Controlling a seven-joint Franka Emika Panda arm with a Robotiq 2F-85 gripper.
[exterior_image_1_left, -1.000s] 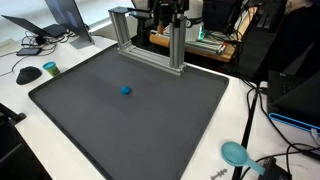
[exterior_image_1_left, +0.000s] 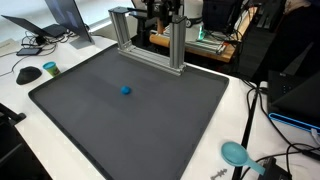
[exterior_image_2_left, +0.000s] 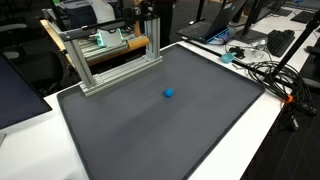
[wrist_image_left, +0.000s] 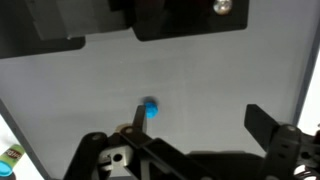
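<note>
A small blue object (exterior_image_1_left: 126, 90) rests alone on the dark grey mat (exterior_image_1_left: 130, 125), towards its far half in exterior view 1. The same blue piece (exterior_image_2_left: 168, 93) shows right of the mat's middle in exterior view 2. From the wrist camera, the blue piece (wrist_image_left: 151, 107) lies beyond the left fingertip. My gripper is open, its black fingers spread wide over the mat with nothing held between them. In the exterior views the gripper is hard to make out against the dark background.
A metal frame (exterior_image_1_left: 150, 56) stands at the mat's far edge. On the white table are a green cup (exterior_image_1_left: 52, 68), a dark round item (exterior_image_1_left: 28, 75) and a teal round item (exterior_image_1_left: 238, 155). Cables (exterior_image_2_left: 290, 88) lie right of the mat. Most of the mat is bare.
The dark arm parts at the top of exterior view 1 have shifted slightly. The blue object has stayed where it was.
</note>
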